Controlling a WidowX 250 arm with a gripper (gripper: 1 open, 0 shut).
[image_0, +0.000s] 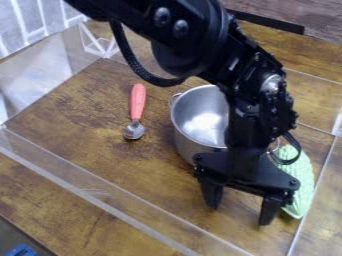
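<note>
My black gripper (242, 199) hangs low over the wooden table at the lower right, its fingers spread open with nothing seen between them. Behind it sits a steel pot (195, 110), partly hidden by my arm. A pale green cloth-like item (298, 182) lies just right of the gripper, partly covered by it. A scoop with a pink handle (138, 102) lies to the left of the pot.
The wooden table (94, 160) is clear at the left and front. Clear plastic walls or strips run along its left and right sides. A blue object (19, 250) shows at the bottom left corner.
</note>
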